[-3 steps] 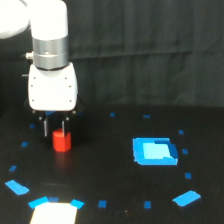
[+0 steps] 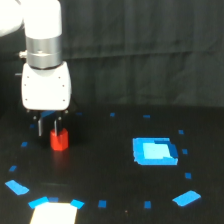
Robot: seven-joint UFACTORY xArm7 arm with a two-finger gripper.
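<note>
A small red block [image 2: 59, 142] stands on the dark table at the left of the camera view. My gripper [image 2: 49, 127] points down from the white arm, just above and slightly left of it. Its two dark fingers are spaced apart, and the right one overlaps the block's upper part in the picture. Whether the fingers touch the block cannot be made out. To the right, a blue square [image 2: 138, 147] with a pale centre lies on the table.
Small blue marks dot the table, with larger blue pieces [image 2: 186, 198] near the front corners. A pale, lit patch [image 2: 54, 213] is at the front left edge. Between block and blue square the surface is clear. A dark curtain hangs behind.
My arm and gripper have shifted a little left. The red block also appears slightly farther left. The blue square has stayed put.
</note>
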